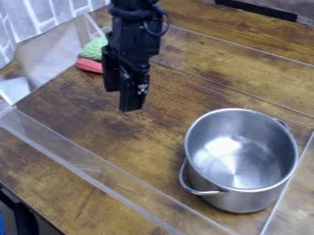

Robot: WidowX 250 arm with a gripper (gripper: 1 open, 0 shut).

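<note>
My black gripper (125, 83) hangs over the wooden table in the upper middle, its fingers pointing down; whether anything is between them is hard to make out. Just behind it on the left lie a green bumpy corn-like toy (94, 48) and a red-handled utensil (90, 65), both partly hidden by the arm. A large steel pot (241, 156) stands at the lower right, empty inside.
A clear plastic barrier (86, 168) runs along the left and front of the work area. The wooden table (117, 138) is bare left of the pot and at the back right.
</note>
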